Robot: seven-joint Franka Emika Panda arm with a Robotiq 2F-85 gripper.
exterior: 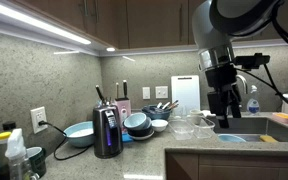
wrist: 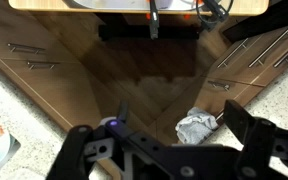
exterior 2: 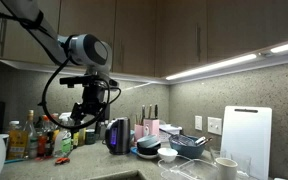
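My gripper (exterior: 229, 117) hangs high in the air, pointing down, its fingers open with nothing between them. It is above the floor in front of the counter. In exterior view 2 the light grey arm (exterior 2: 89, 60) reaches in from the left, with bottles (exterior 2: 34, 138) behind it. Below the gripper, the wrist view shows a brown floor (wrist: 134, 70) between cabinet fronts. A crumpled whitish item (wrist: 196, 126) appears there near the right finger; what it is I cannot tell.
On the counter (exterior: 194, 144) stand a black appliance (exterior: 108, 133), a light blue bowl (exterior: 79, 134), stacked bowls (exterior: 138, 122) and clear containers (exterior: 183, 129). A white board (exterior: 185, 92) leans on the back wall. Several bottles (exterior: 17, 152) crowd the left corner. The front counter strip is clear.
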